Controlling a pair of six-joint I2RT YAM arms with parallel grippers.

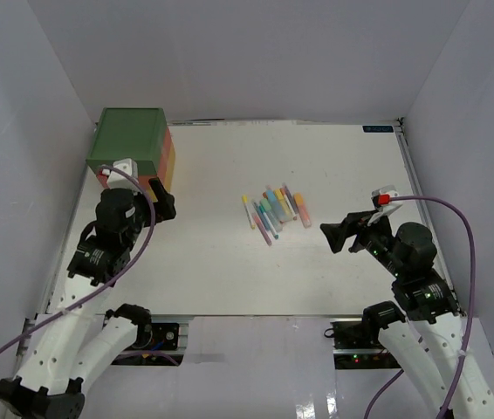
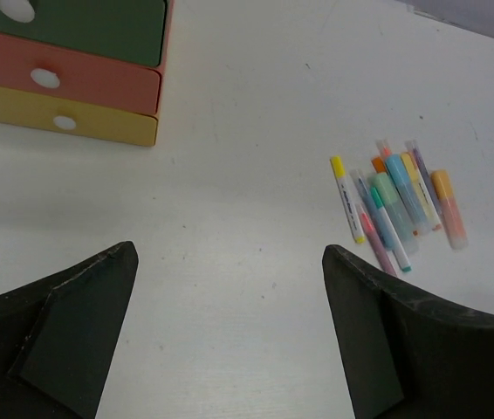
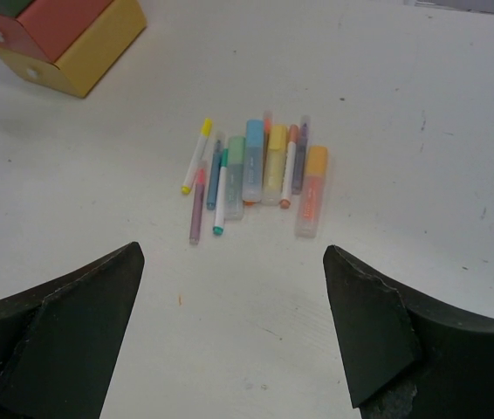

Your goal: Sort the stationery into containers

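Several markers and highlighters lie in a loose cluster mid-table, among them a yellow-capped white marker (image 2: 348, 199), a blue highlighter (image 3: 253, 161) and an orange highlighter (image 3: 312, 192). A three-tier drawer box stands at the back left, with a green drawer (image 2: 90, 26), a red drawer (image 2: 72, 78) and a yellow drawer (image 2: 81, 116), all closed. Beside the box front, my left gripper (image 1: 161, 202) is open and empty, partly covering the drawers from above. My right gripper (image 1: 341, 237) is also open and empty, to the right of and nearer than the cluster.
White walls enclose the table (image 1: 221, 271) at the back and both sides. Bare tabletop lies between the drawer box and the pens, and also to their right. A small dark label (image 1: 377, 128) sits at the back right corner.
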